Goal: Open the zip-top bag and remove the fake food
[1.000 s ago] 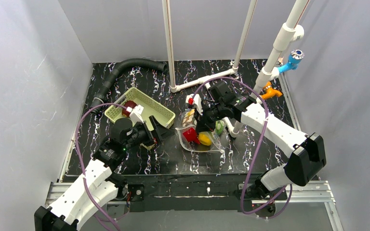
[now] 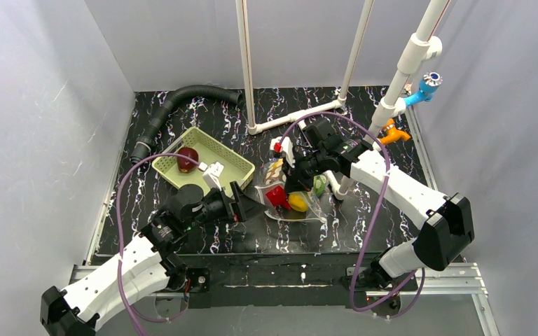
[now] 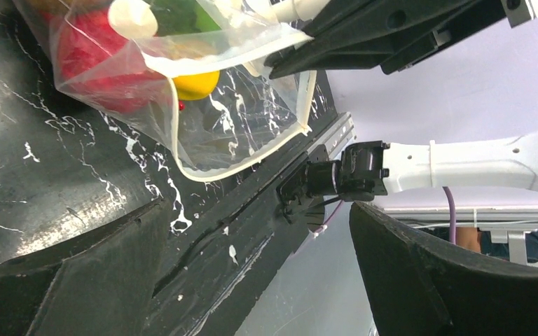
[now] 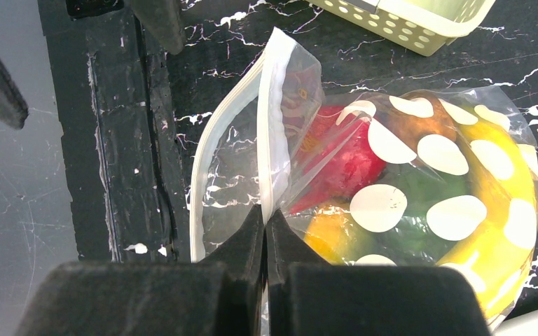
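The clear zip top bag [image 2: 311, 214] lies on the black marbled counter, its mouth gaping toward the front. Inside show a red piece of food [image 2: 277, 197], a yellow piece [image 2: 297, 202] and green and orange ones, partly behind the bag's white spots. My right gripper is shut on the upper edge of the bag's mouth, pinching the film by its white zip strip [image 4: 273, 126]. To the left of the mouth, my left gripper [image 2: 253, 204] is open. Its spread fingers [image 3: 105, 269] have nothing between them, and the red food [image 3: 98, 59] appears beyond them.
A pale green basket [image 2: 224, 155] stands behind the left arm, with a dark red fake food piece [image 2: 187, 159] in it. White pipes [image 2: 301, 113] and a black hose [image 2: 175, 98] line the back. Counter in front of the bag is clear.
My left gripper has moved right and slightly toward the front, from near the basket to beside the bag's mouth. The right arm and the bag look unmoved.
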